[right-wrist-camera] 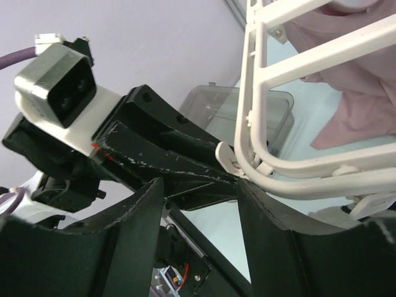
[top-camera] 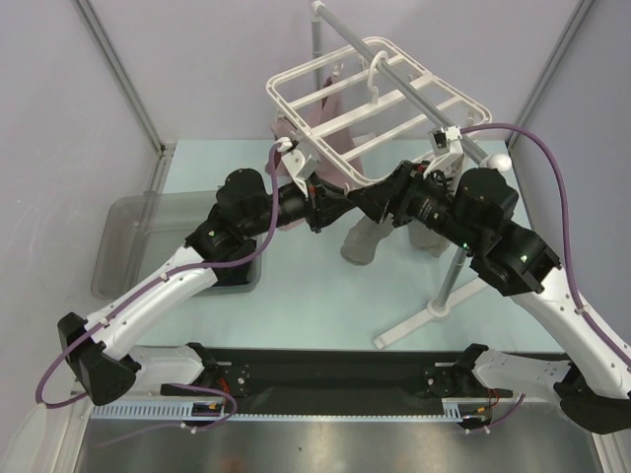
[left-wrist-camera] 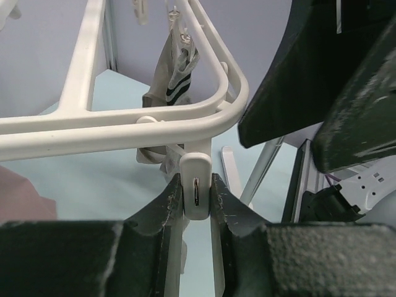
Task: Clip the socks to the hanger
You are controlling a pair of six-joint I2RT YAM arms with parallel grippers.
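Observation:
The white hanger (top-camera: 380, 103) hangs from the rack's bar, tilted, with its near corner between both grippers. At that corner my left gripper is shut on a white clip (left-wrist-camera: 197, 176). My right gripper stands part open beside the same corner, nothing visibly gripped between its fingers. A grey sock (top-camera: 365, 239) hangs below the corner, mostly hidden behind the clip in the left wrist view. Another grey sock with dark stripes (left-wrist-camera: 175, 77) hangs farther along the frame. Pink cloth (right-wrist-camera: 356, 83) hangs from the far left side.
A clear bin (top-camera: 128, 241) with a dark item in it stands at the left, partly behind my left arm. The rack's pole (top-camera: 450, 281) and white foot (top-camera: 409, 327) stand at the right. The front middle of the table (top-camera: 306, 305) is clear.

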